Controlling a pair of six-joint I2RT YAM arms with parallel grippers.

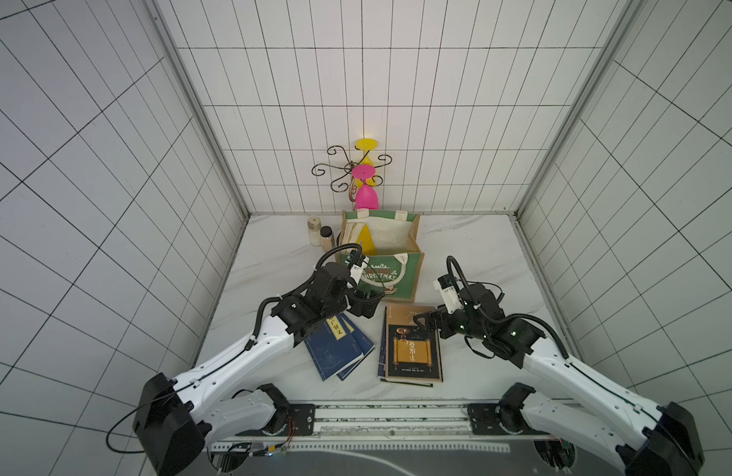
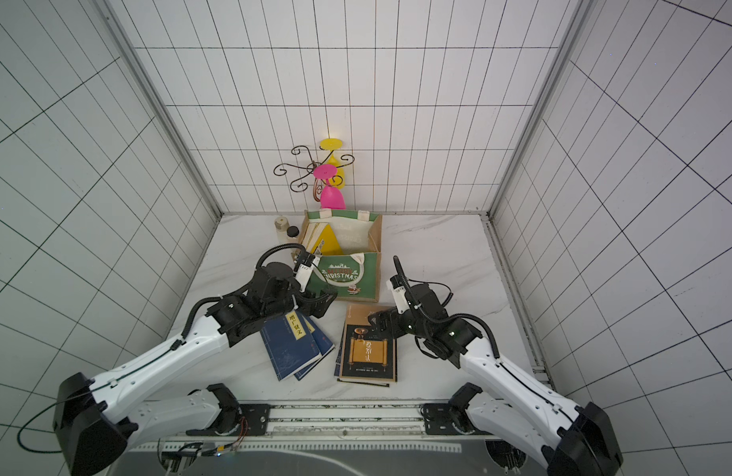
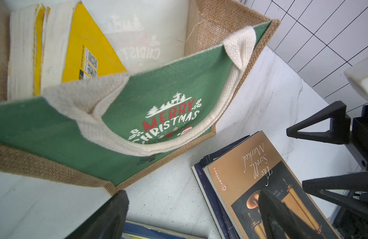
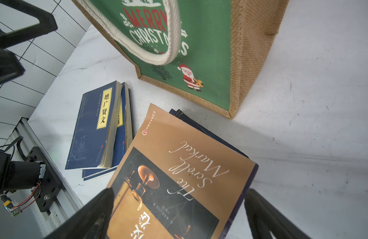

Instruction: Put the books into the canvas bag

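The green canvas bag with burlap trim [image 1: 397, 281] stands at the back middle, yellow books [image 3: 88, 51] upright inside at its left. Two dark blue books [image 4: 92, 131] lie in front of it on the left. A pile topped by a tan book, The Scroll Marked [image 4: 180, 167], lies front middle. My left gripper [image 1: 364, 306] hangs above the blue books near the bag, open and empty. My right gripper [image 1: 425, 321] is over the tan pile, open with nothing between its fingers.
Two small bottles [image 1: 326, 236] stand left of the bag. Behind it is a pink and yellow ornament [image 1: 366, 198] with curled wire. The table [image 1: 477, 246] is clear at the back right.
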